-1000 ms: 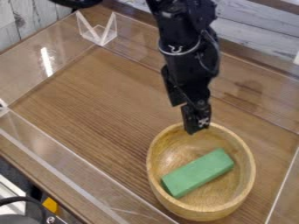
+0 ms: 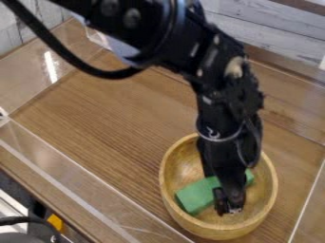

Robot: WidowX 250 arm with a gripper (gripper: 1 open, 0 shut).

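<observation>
A wooden bowl (image 2: 178, 187) stands at the lower right of the table, holding a green block (image 2: 197, 196). My black gripper (image 2: 233, 195) reaches down into the bowl, its tips over and around the block's right part, partly hiding it. The gripper is open; whether its fingers touch the block I cannot tell.
The wooden table (image 2: 89, 119) is clear to the left of the bowl and behind it. A clear object at the back left is partly hidden by the arm. A white wall runs along the back.
My gripper has moved down from above and behind the bowl into it, onto the green block. The block looks to be in the same place.
</observation>
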